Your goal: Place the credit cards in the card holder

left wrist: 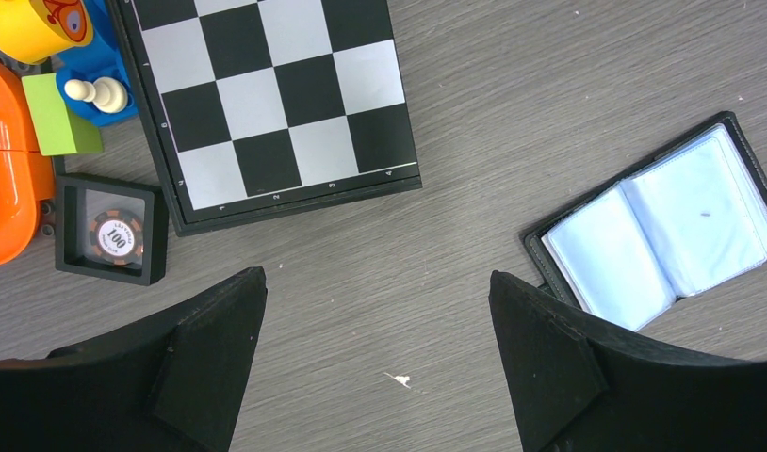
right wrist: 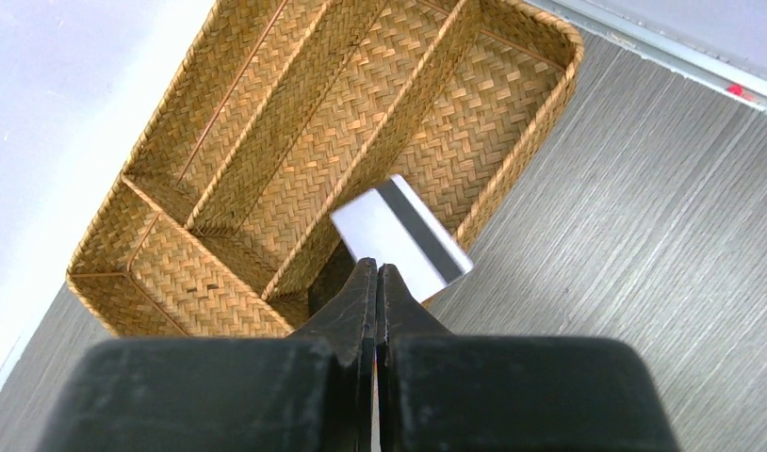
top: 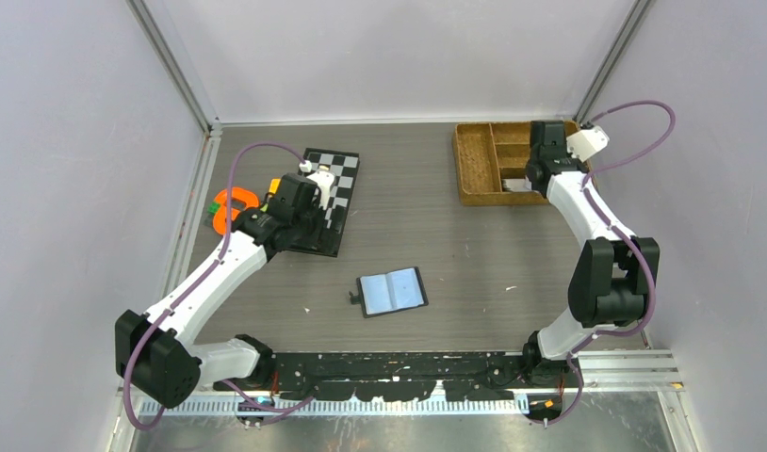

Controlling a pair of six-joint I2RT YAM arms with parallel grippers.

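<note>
The open card holder [top: 391, 291] lies on the table's front middle, its pale-blue clear pages facing up; the left wrist view shows it at right. A white card [right wrist: 399, 237] with a dark stripe sits tilted in the front compartment of the woven basket [right wrist: 512, 169], overlapping the near rim. My right gripper is shut at that card's lower edge. Its fingers hide part of the card, and whether any of it is pinched cannot be told. My left gripper stands open above bare table, between the chessboard and the holder, with nothing between its fingers.
A chessboard [left wrist: 276, 104] lies at the left, with a small black box [left wrist: 111, 229] holding a poker chip, orange toy parts [left wrist: 8, 165] and a green block [left wrist: 61, 115] beside it. Dividers split the basket into several compartments. The table's centre is clear.
</note>
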